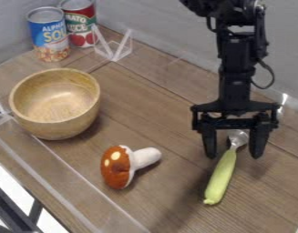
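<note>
My black gripper (232,144) is open, hanging over a spoon-like utensil with a light green handle (220,179) and a silver head, which lies on the wooden table at the right front. The fingers are on either side of the silver end; whether they touch it I cannot tell.
A wooden bowl (56,116) stands at the left. A toy mushroom (120,166) lies at the front middle. Two cans, one soup (49,36) and one tomato (82,23), stand at the back left. The table (151,86) is clear in the middle.
</note>
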